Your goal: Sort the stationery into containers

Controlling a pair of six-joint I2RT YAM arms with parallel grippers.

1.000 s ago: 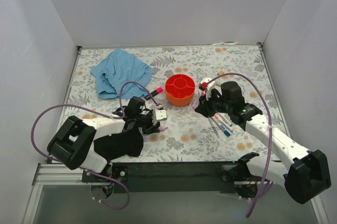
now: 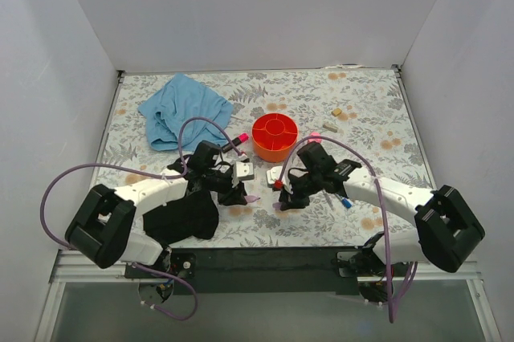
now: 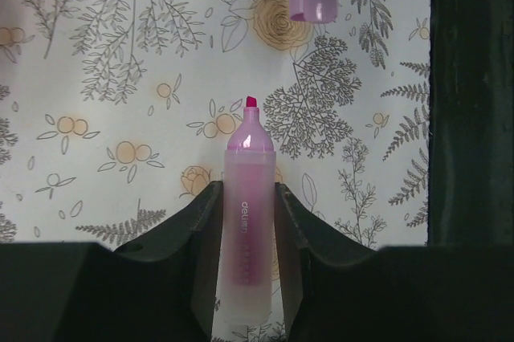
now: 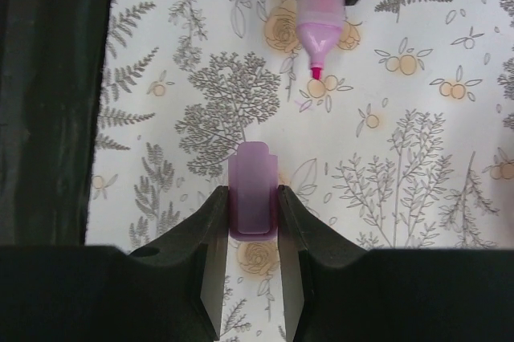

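Note:
An uncapped pink highlighter [image 3: 247,169] is held between the fingers of my left gripper, its pink tip pointing away from the fingers. The lilac cap [image 4: 254,189] sits in my right gripper, gripped by both fingers. In the top view the highlighter tip [image 2: 252,198] and the cap [image 2: 278,205] face each other with a small gap between them, over the front middle of the table. Behind them stands a round orange-red container [image 2: 275,152], its compartments looking empty.
A blue towel [image 2: 186,109] lies back left, a black cloth [image 2: 181,225] front left. A dark marker with a pink end [image 2: 234,142] rests left of the container. On the right are a blue marker [image 2: 346,203], partly hidden by my arm, and a small yellowish block [image 2: 336,111].
My right gripper has moved left and toward the front edge with the cap, closing the distance to the highlighter. The left gripper has shifted only slightly.

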